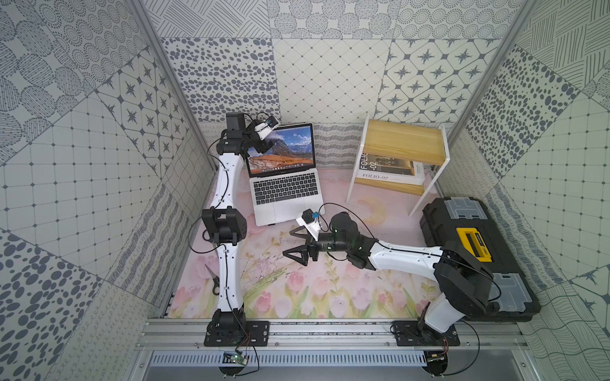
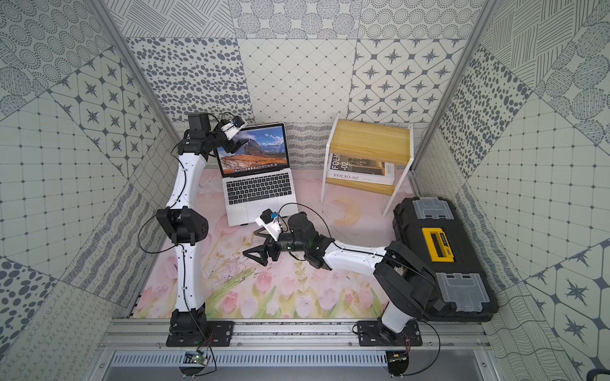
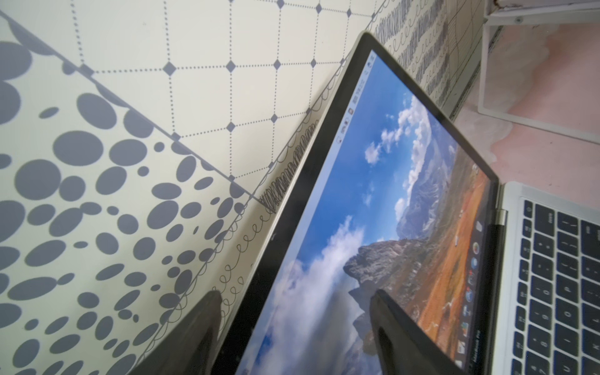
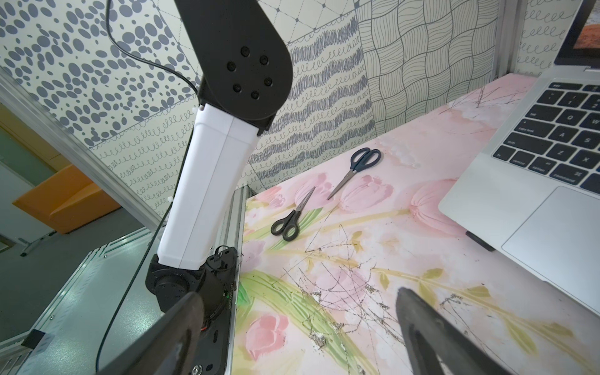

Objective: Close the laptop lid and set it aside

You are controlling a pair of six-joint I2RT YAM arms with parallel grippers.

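Note:
An open silver laptop (image 1: 286, 197) stands at the back left, its lid (image 2: 260, 149) upright with a mountain picture on screen. My left gripper is at the upper left part of the lid, fingers parted; in the left wrist view the lid's top edge runs between them, with no grip visible. My right gripper (image 1: 298, 244) hovers in front of the laptop's front edge, open and empty, pointing left.
A wooden shelf (image 1: 403, 139) with books stands at the back right, and a black toolbox (image 2: 464, 247) lies on the far right. Two pairs of scissors (image 4: 290, 222) lie on the floral mat at the left, near my left arm.

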